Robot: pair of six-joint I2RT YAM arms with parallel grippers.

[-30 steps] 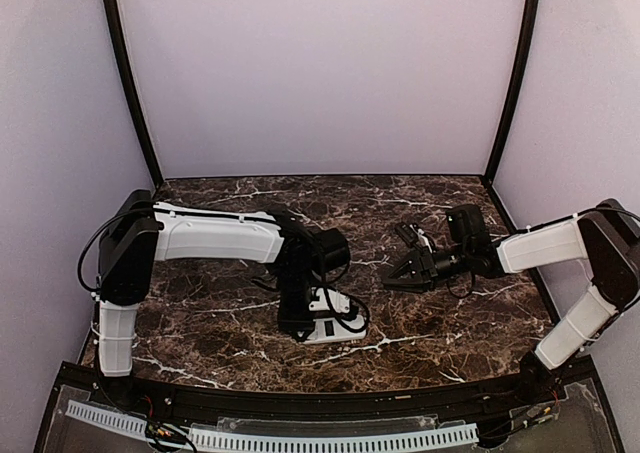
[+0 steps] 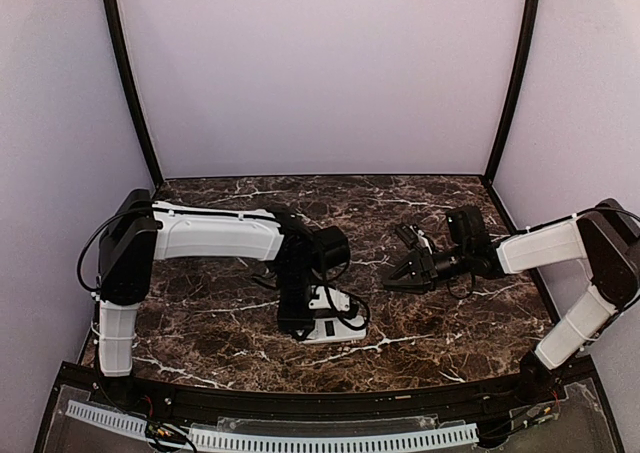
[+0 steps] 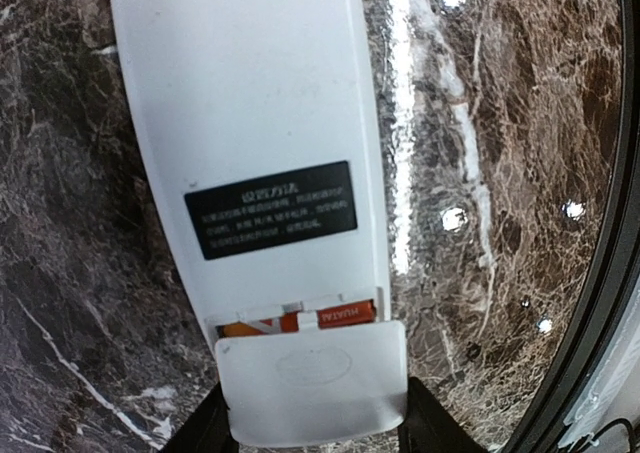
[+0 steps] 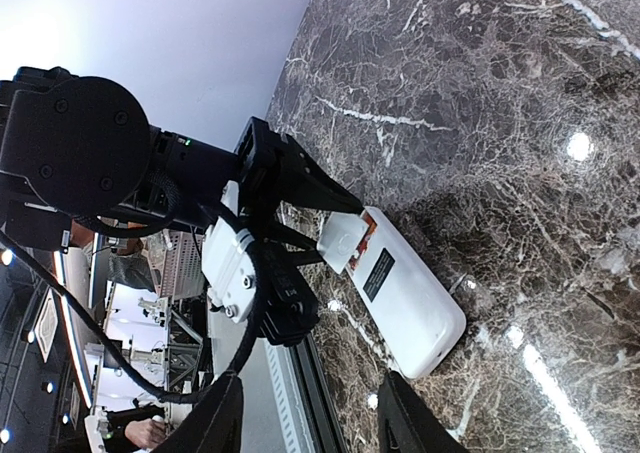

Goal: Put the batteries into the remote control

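The white remote (image 3: pixel 250 83) (image 4: pixel 410 313) lies back-up on the marble table, its dark label (image 3: pixel 270 208) (image 4: pixel 378 274) showing. Orange batteries (image 3: pixel 344 313) lie in its compartment, partly covered by the white battery cover (image 3: pixel 312 378) (image 4: pixel 341 241) at that end. My left gripper is shut on the cover, over the remote's end; in the top view it hides part of the remote. My right gripper (image 2: pixel 405 278) stands open to the right of the remote, above the table, with nothing between its fingers.
The table (image 2: pixel 220 353) is otherwise clear, bounded by pale walls and a dark front edge (image 2: pixel 330 403). The left arm's cables loop over the remote in the top view.
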